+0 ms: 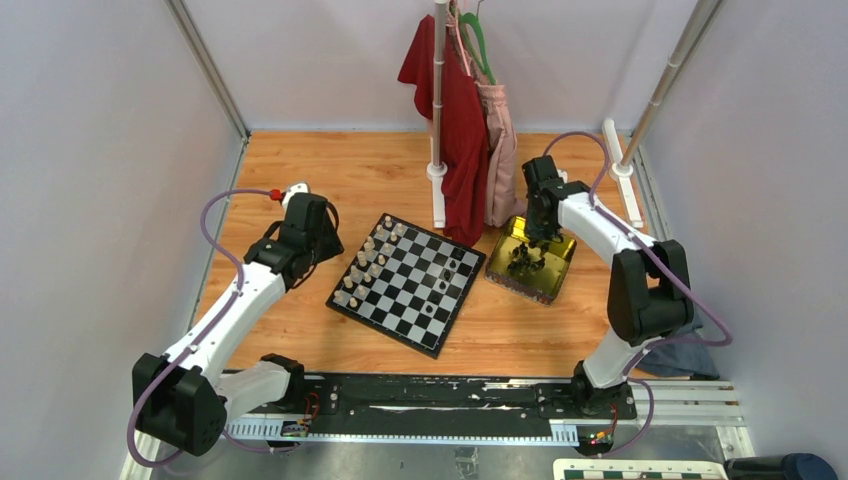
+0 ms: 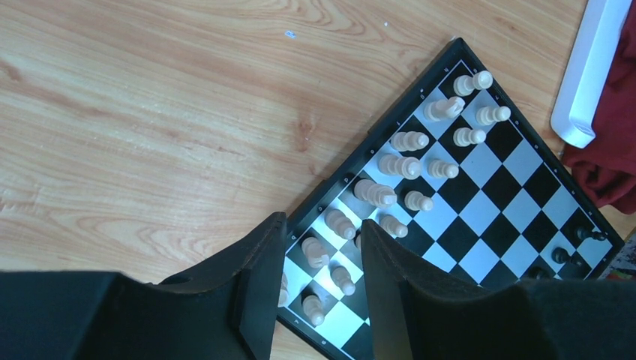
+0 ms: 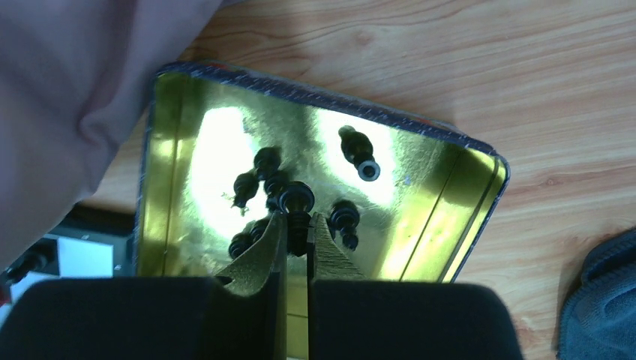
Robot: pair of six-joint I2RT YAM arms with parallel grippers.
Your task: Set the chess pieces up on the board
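In the right wrist view my right gripper is shut on a black chess piece (image 3: 297, 196), over the gold-lined tin (image 3: 420, 232). Several other black pieces lie in the tin, one of them a piece (image 3: 358, 154) near its far wall. The chessboard (image 1: 410, 290) lies at the table's middle. White pieces (image 2: 400, 166) stand in two rows along its left side, and a few black pieces (image 1: 441, 285) stand toward its right side. My left gripper hangs open and empty, its fingers overlapping the board's left edge in its own view.
Behind the board hang a red garment (image 1: 455, 150) and pink trousers (image 1: 498, 150), the pink cloth close to the tin. A white rack foot (image 1: 438, 200) stands between board and wall. A blue cloth (image 1: 675, 352) lies at right. Bare table lies left of the board.
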